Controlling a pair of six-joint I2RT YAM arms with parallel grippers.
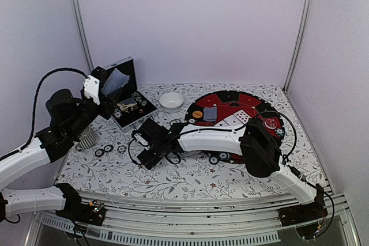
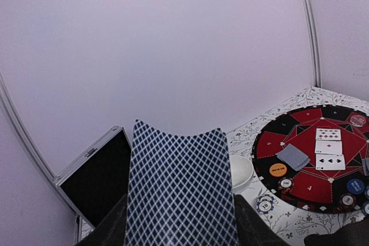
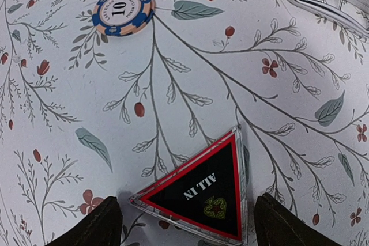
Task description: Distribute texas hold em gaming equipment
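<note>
A blue deck of cards with a white lattice back (image 2: 180, 188) stands upright between the fingers of my left gripper (image 1: 109, 97), which is shut on it, raised near the open case. Below my right gripper, a black triangular ALL IN marker (image 3: 210, 194) with a red border and clear edge lies on the flowered cloth. The right fingers (image 3: 95, 223) stand apart, one on each side of the marker. From above, the right arm hides the marker. The open case (image 1: 137, 110) at back left holds chips and small items.
A white bowl (image 1: 171, 101) stands behind the right arm. The red and black round mat (image 1: 253, 101) lies at right, with cards and chips on it. Loose chips (image 1: 99, 152) lie front left; a 10 chip (image 3: 123, 11) is beyond the marker. Front cloth is otherwise clear.
</note>
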